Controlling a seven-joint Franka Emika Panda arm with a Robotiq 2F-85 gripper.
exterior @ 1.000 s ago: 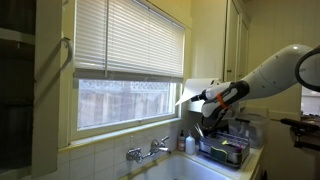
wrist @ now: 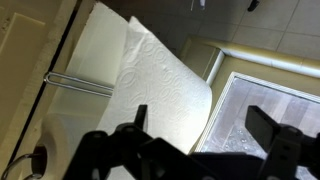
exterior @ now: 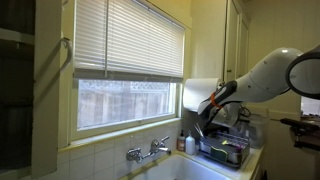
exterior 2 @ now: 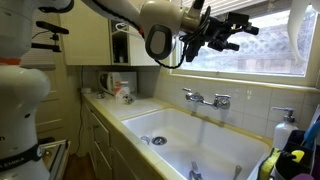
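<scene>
A white paper towel sheet point(wrist: 160, 90) fills the middle of the wrist view, hanging from a roll point(wrist: 62, 140) at the lower left. My gripper is open, its two dark fingers well apart, with the sheet's lower part seen behind them. In exterior view 1 the white sheet point(exterior: 197, 93) hangs beside the window, with my gripper point(exterior: 206, 108) close to its lower right edge. Exterior view 2 has the open gripper point(exterior 2: 233, 32) high above the sink, and a white edge of towel point(exterior 2: 300, 25) at the upper right. Contact cannot be told.
Below lie a white sink point(exterior 2: 190, 150) and a wall faucet point(exterior 2: 208, 99). A dish rack point(exterior: 224, 148) with dishes stands beneath the arm, near a soap bottle point(exterior: 190, 145). Wall cabinets point(exterior: 235, 45) and the window point(exterior: 125, 100) border the space.
My gripper has come down a little in exterior view 1. The towel sheet, tilted a second ago, now appears squarer and hangs lower.
</scene>
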